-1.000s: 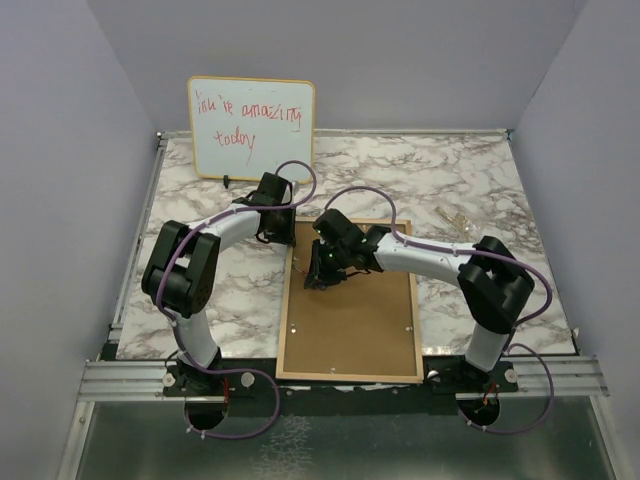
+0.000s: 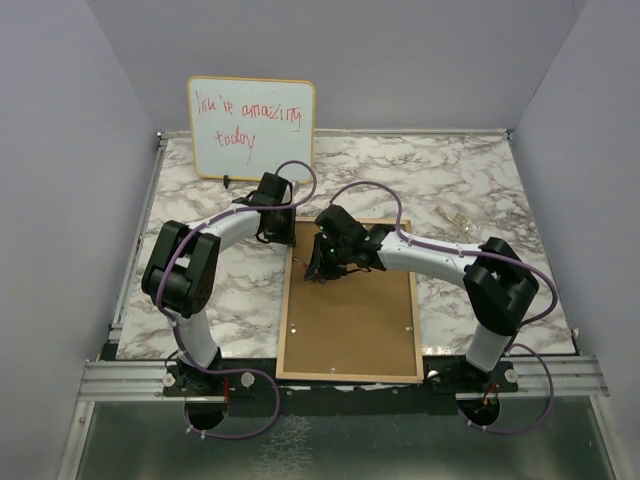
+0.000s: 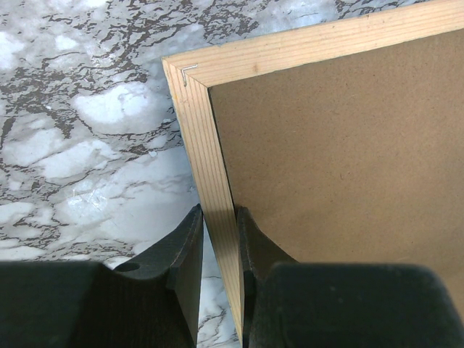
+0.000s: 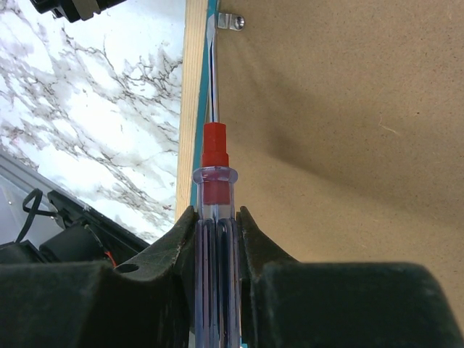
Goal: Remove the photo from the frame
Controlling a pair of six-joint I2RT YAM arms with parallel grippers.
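The wooden photo frame (image 2: 286, 305) lies back side up on the marble table, its brown backing board (image 2: 350, 330) facing me. My left gripper is shut on the left edge of the frame, near its far corner. In the right wrist view, my right gripper is shut on the clear handle of a screwdriver (image 4: 215, 177). The blade runs up along the frame's inner edge, its tip beside a small metal tab (image 4: 231, 22). Whether tip and tab touch, I cannot tell. The photo itself is hidden under the board.
A whiteboard (image 2: 252, 128) with red writing stands at the back left. Some small clear items (image 2: 460, 222) lie on the table at the right. Bare marble (image 2: 450, 165) shows behind the frame.
My right gripper has shifted very slightly with the screwdriver, by the frame's left edge. The left arm and the frame look unmoved.
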